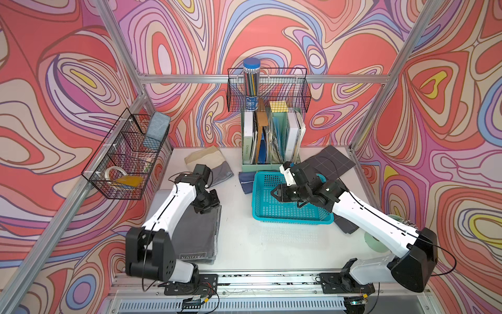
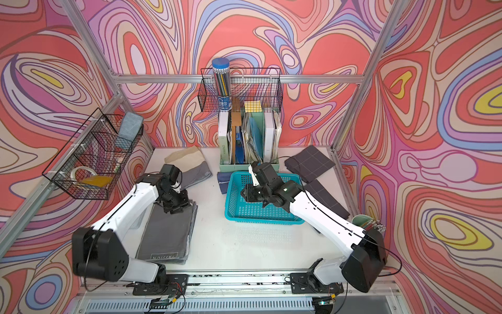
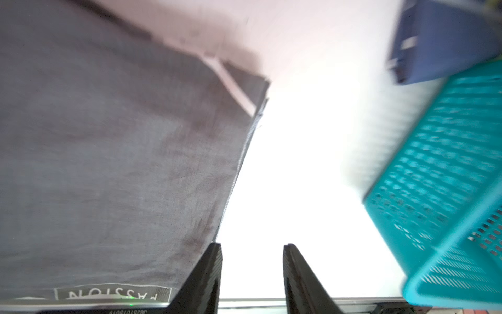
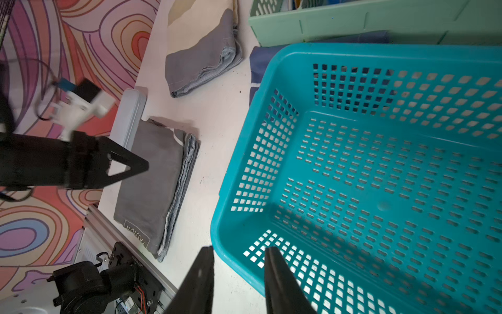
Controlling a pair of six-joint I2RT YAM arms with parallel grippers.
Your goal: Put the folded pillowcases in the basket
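Observation:
A dark grey folded cloth (image 1: 196, 235) with a lettered band lies at the table's left; in the left wrist view it (image 3: 125, 157) fills the left side. My left gripper hangs over it, its fingertips apart near the cloth's right edge; I see nothing held between them. The empty turquoise basket (image 1: 292, 217) stands right of centre. My right gripper is open above the basket's left part, with nothing between its fingers.
A beige-grey cloth (image 4: 201, 57) and navy cloth (image 4: 261, 62) lie behind. A file holder (image 1: 269, 167) stands at the back, dark cloths (image 1: 329, 162) at the right. Bare table lies front centre.

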